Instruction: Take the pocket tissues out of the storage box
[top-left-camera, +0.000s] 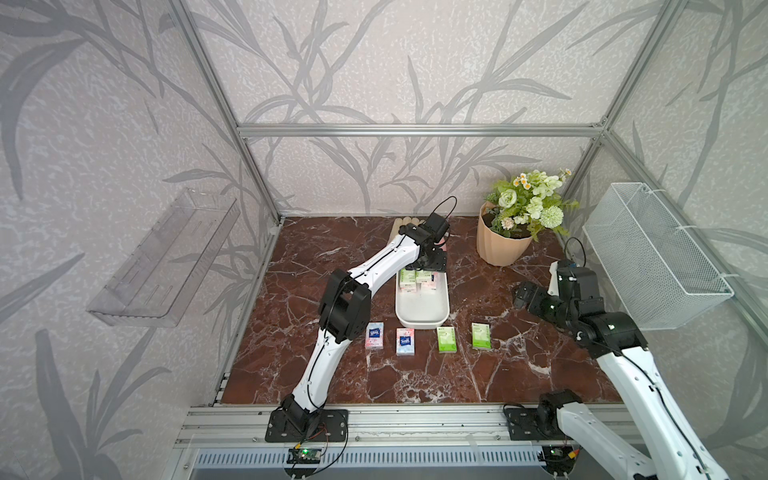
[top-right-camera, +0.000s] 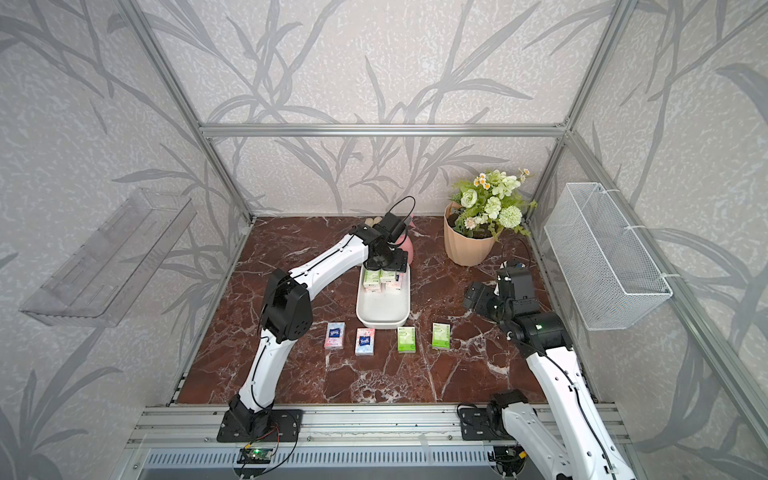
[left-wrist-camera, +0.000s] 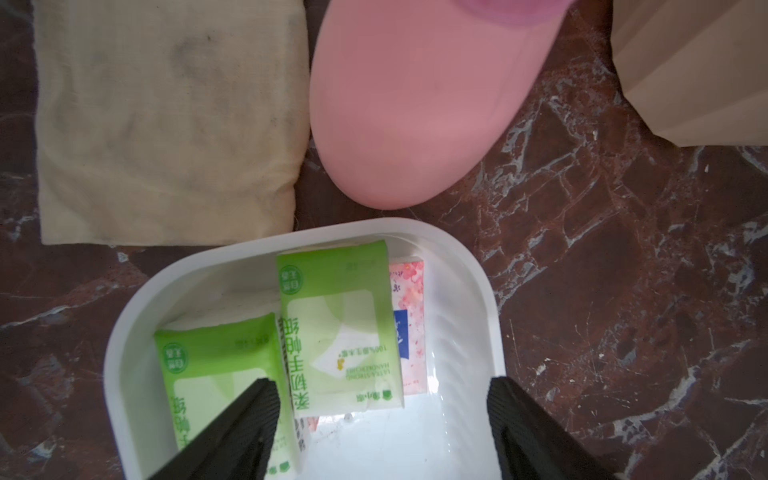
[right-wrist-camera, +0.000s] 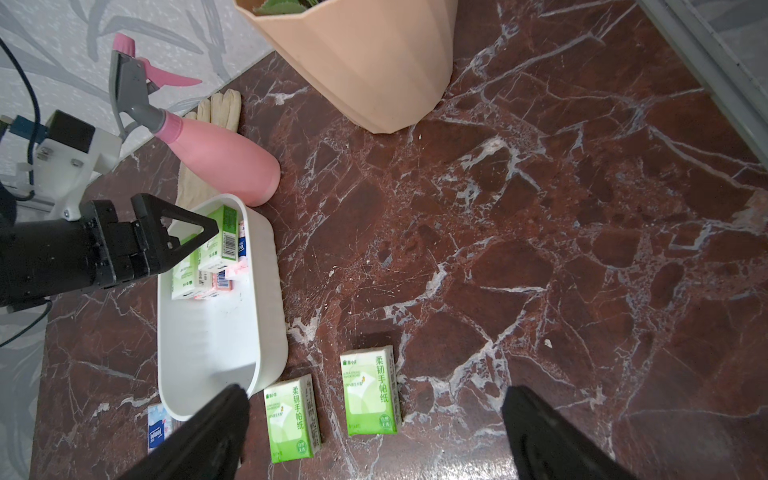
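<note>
The white storage box (left-wrist-camera: 472, 320) fills the lower part of the left wrist view. Inside it lie two green tissue packs, the upper one (left-wrist-camera: 344, 320) and a lower-left one (left-wrist-camera: 224, 384), with a pink tissue pack (left-wrist-camera: 410, 328) partly covered beneath. My left gripper is parted over the box's far end, its fingers on either side of the packs and nothing held. On the table before the box stand two pink-and-blue packs (top-left-camera: 374, 335) (top-left-camera: 405, 341) and two green packs (top-left-camera: 446, 339) (top-left-camera: 481, 336). My right gripper hangs open and empty above the table's right side.
Behind the box are a pink spray bottle (right-wrist-camera: 224, 164) and a beige glove (left-wrist-camera: 168, 120). A flower pot (top-left-camera: 502, 241) stands at the back right. Wire basket (top-left-camera: 656, 264) and clear tray (top-left-camera: 164, 264) hang on the side walls. The table's right side is mostly bare.
</note>
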